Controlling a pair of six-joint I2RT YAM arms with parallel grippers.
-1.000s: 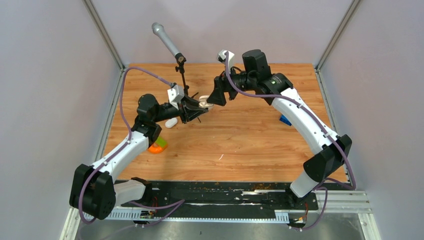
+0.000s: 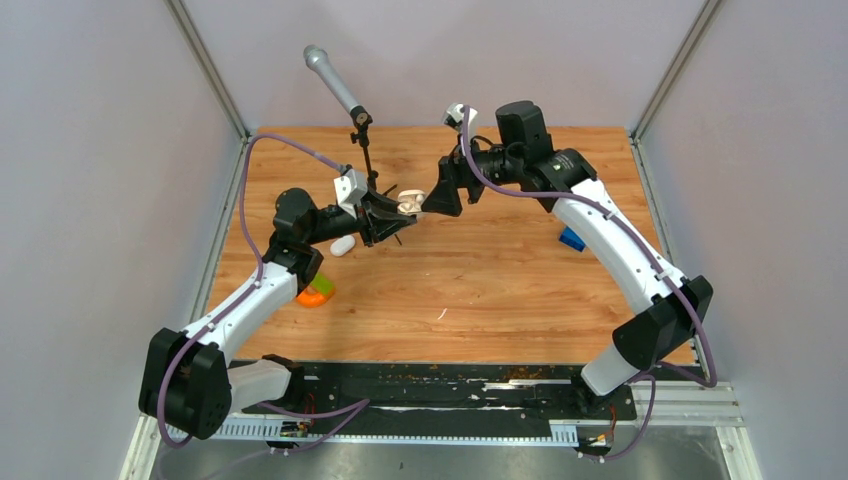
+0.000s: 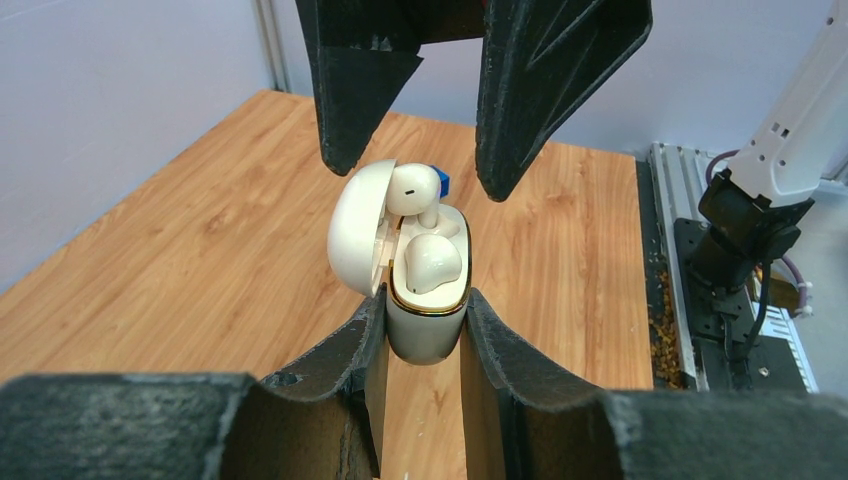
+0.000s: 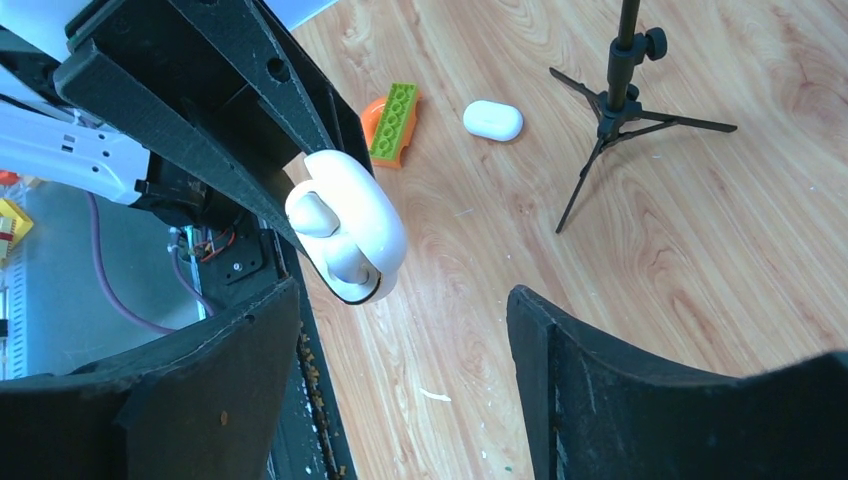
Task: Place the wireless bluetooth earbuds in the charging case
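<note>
A white charging case (image 3: 427,325) with a gold rim is pinched in my left gripper (image 2: 408,210), lid (image 3: 358,228) open, above the table. Inside it, one earbud (image 3: 433,263) sits low at the near end. The other earbud (image 3: 414,188), at the far end, stands higher, its stem showing above the case. Both earbuds (image 4: 312,215) also show in the right wrist view. My right gripper (image 2: 440,203) is open just right of the case. Its fingers (image 3: 355,110) are spread above the earbuds in the left wrist view, with nothing between them.
A microphone stand's tripod (image 4: 612,120) stands on the table behind the left arm. Close to it lies a white rounded object (image 4: 493,120). Green and orange blocks (image 4: 393,124) are near the left arm, and a blue block (image 2: 572,239) is at the right. The table's middle is clear.
My right gripper has shifted a little to the right, away from the case. The left arm and the case in its gripper have stayed still.
</note>
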